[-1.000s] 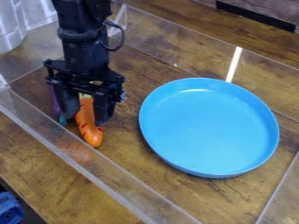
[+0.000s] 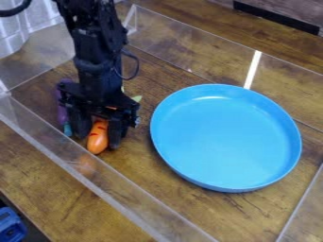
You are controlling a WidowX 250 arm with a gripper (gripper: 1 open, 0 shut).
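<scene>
My black gripper (image 2: 98, 119) is low over the wooden table at the left, around an orange carrot-like object (image 2: 97, 139). Its fingers cover part of that object, and whether they grip it cannot be told. Purple and green items lie partly hidden behind the gripper at its left.
A large blue round dish (image 2: 224, 138) takes up the right of the table. Clear plastic walls run along the left and front edges. A blue object (image 2: 8, 226) sits at the lower left corner. The back of the table is clear.
The gripper has moved slightly right and come down over the orange object, now covering more of it. The dish is unchanged.
</scene>
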